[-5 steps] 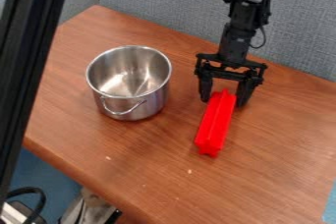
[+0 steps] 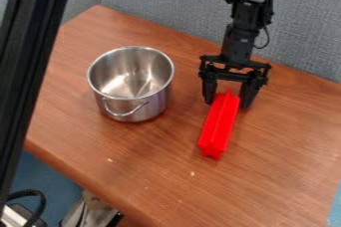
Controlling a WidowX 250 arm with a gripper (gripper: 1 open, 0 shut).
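A long red block [image 2: 217,127] lies on the wooden table, running from beneath my gripper toward the front. My black gripper [image 2: 228,94] is down at the block's far end, one finger on each side of it. Whether the fingers press on the block or stand apart from it is hard to tell. A steel pot [image 2: 131,84] with a wire handle stands upright to the left of the block, apart from it.
The wooden table [image 2: 286,156] is clear on the right and in front of the pot. A grey padded wall [image 2: 147,2] runs along the back. A dark frame edge fills the far left, with cables at the lower left.
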